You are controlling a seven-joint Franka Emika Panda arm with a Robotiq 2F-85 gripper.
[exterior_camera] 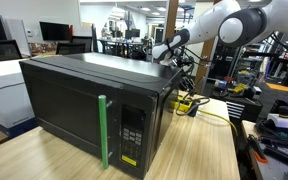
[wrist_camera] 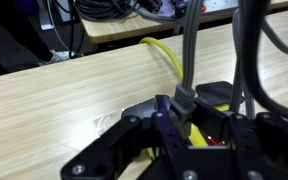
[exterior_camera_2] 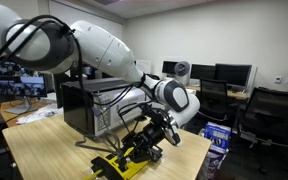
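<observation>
A yellow-and-black object (exterior_camera_2: 119, 165) lies at the far end of the wooden table, beyond the black microwave (exterior_camera: 94, 105) in the first exterior view. My gripper (exterior_camera_2: 142, 150) is low over that object and shut on a grey cable. In the wrist view, dark gripper parts (wrist_camera: 114, 145) and hanging cables cover most of the place of contact, so the exact part held is hidden. A grey cable (wrist_camera: 189, 60) runs down across the middle of that view. The object appears to rest on the table.
A yellow cord (exterior_camera: 219, 117) trails across the tabletop (exterior_camera: 189, 150). Bundled black cables (wrist_camera: 109, 8) lie past the table's dark edge (wrist_camera: 114, 40). Loose cables loop around my arm. Bare wood shows in front of the microwave and left of the gripper in the wrist view.
</observation>
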